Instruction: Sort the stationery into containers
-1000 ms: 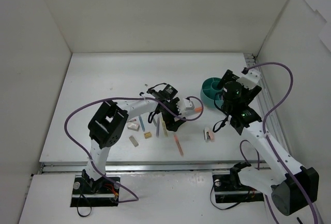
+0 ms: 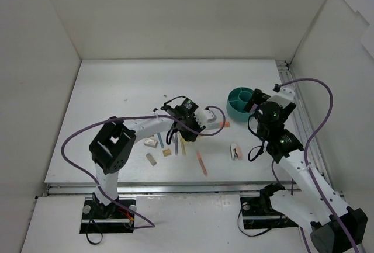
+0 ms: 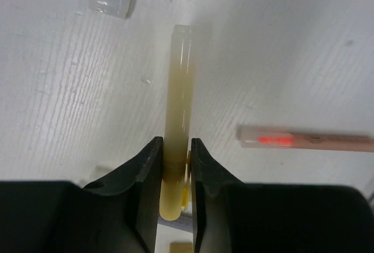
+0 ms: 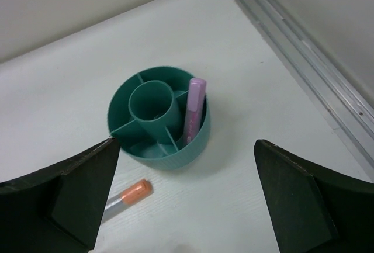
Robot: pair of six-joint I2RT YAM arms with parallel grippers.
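In the left wrist view, a pale yellow pen is pinched by my left gripper, its fingers closed around the lower part of the barrel. My right gripper stands wide open with nothing between its fingers, on the near side of the green divided pen holder. A pink-purple marker stands upright in one of the holder's outer compartments. An orange-ended marker lies on the table beside the holder. In the left wrist view, a red-brown pen lies to the right.
Several more pens and small blocks lie around the left arm, among them a blue pen, a tan block and a grey block. A white-and-pink item and an orange pen lie nearer the front. The far table is mostly bare.
My left gripper has shifted slightly left. The right arm has moved a little to the right, its gripper still open.
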